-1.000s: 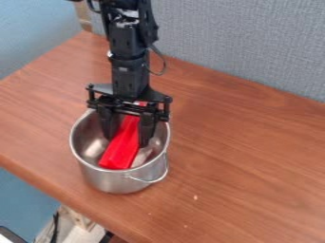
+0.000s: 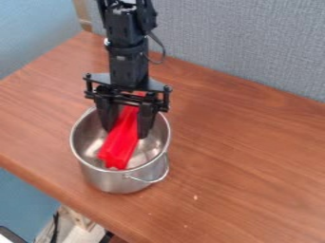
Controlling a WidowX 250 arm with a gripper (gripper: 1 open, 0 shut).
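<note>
A red elongated object (image 2: 120, 145) lies tilted inside a steel pot (image 2: 121, 182) with a wire handle on its right side. My black gripper (image 2: 125, 123) points down over the pot, its two fingers around the upper end of the red object at the rim's height. Whether the fingers press on it or stand apart from it I cannot tell.
The pot stands near the left front edge of a wooden table (image 2: 241, 161), whose right side is clear. A grey textured wall (image 2: 241, 47) runs along the back. Beyond the left edge is a blue floor with some pale items at the bottom.
My gripper has risen slightly over the last second. The pot and red object look nearly the same.
</note>
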